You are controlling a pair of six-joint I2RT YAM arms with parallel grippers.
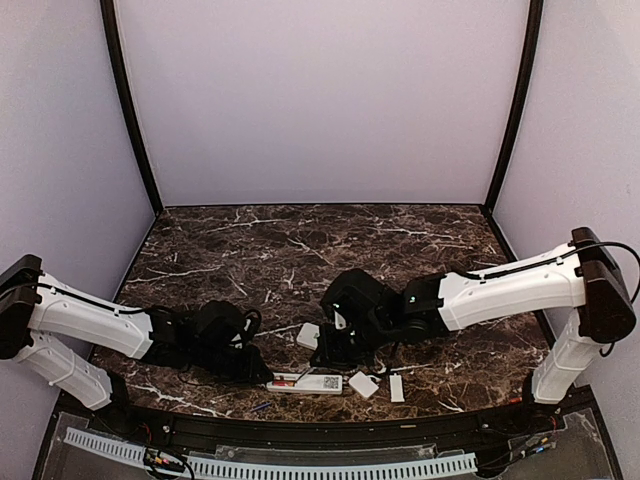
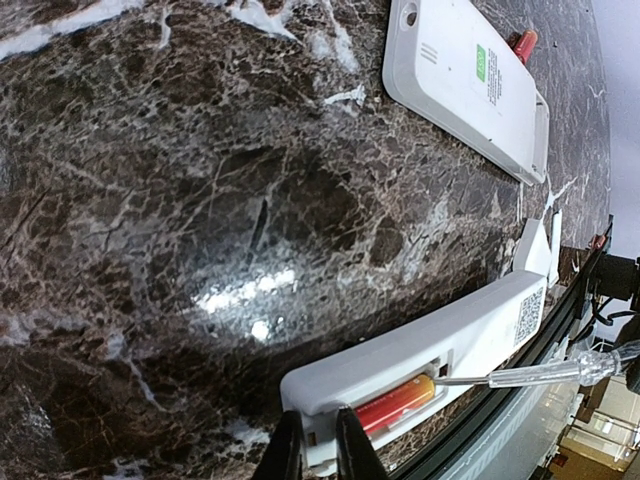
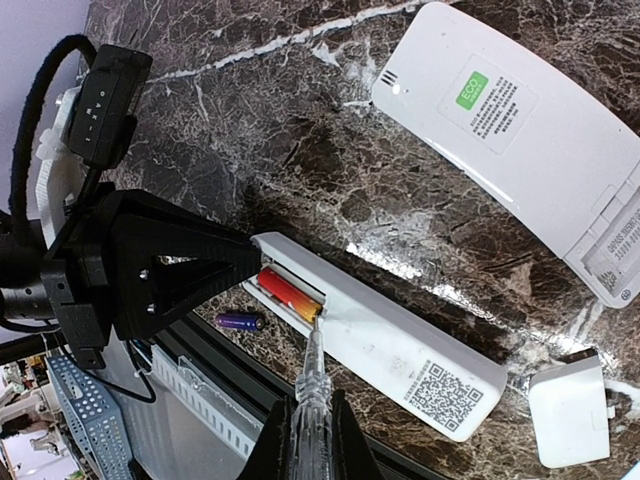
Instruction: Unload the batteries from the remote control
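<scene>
The white remote (image 3: 400, 350) lies on the dark marble table, with a red-orange battery (image 3: 285, 292) in its open compartment. My left gripper is at the remote's end beside the battery; the top view and right wrist view show it touching there, but how far its fingers are apart is unclear. My right gripper is shut on a clear-handled screwdriver (image 2: 575, 366), whose tip rests at the battery's end inside the compartment. A blue battery (image 3: 239, 321) lies loose on the table near the front edge.
A second white device (image 3: 500, 140) with an ECO label lies behind the remote. A small white piece (image 3: 568, 415) lies to the right, with another white strip (image 1: 396, 388) beyond it. The back of the table is clear; the front rail is close.
</scene>
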